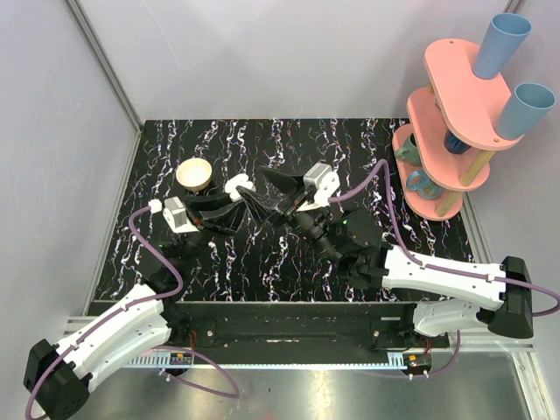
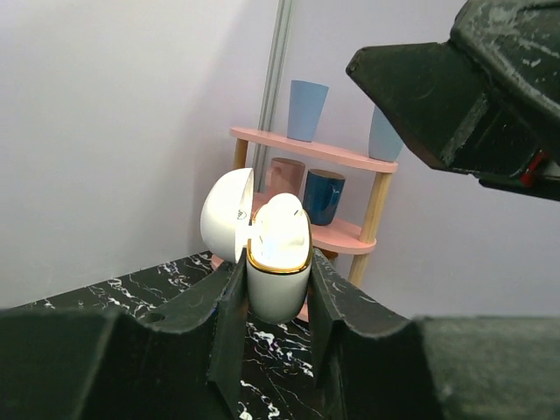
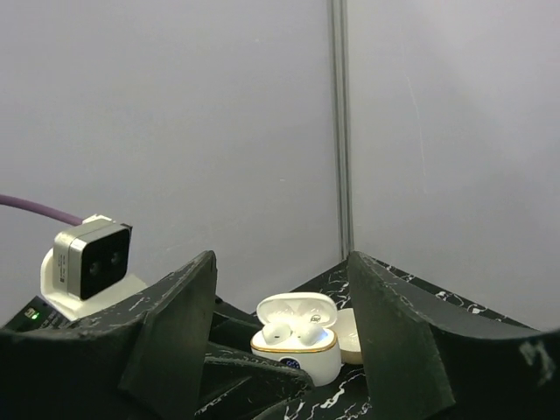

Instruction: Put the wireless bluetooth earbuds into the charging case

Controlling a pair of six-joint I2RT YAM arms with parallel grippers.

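Note:
My left gripper is shut on the white charging case [image 2: 278, 293], holding it upright above the table with its lid [image 2: 229, 214] raised. In the right wrist view the case [image 3: 325, 366] is clear, with a blue-lit display on its front below a gold rim. Two white earbuds, a left one [image 3: 276, 332] and a right one [image 3: 309, 333], sit in it; how deeply they are seated I cannot tell. My right gripper is open and empty, up and back from the case, its fingers [image 3: 179, 324] well apart.
A round cream bowl [image 1: 193, 173] stands behind the left arm on the black marbled table [image 1: 289, 144]. At the right, a pink tiered shelf [image 1: 451, 114] carries blue cups and several mugs. Bare tabletop lies behind the two grippers.

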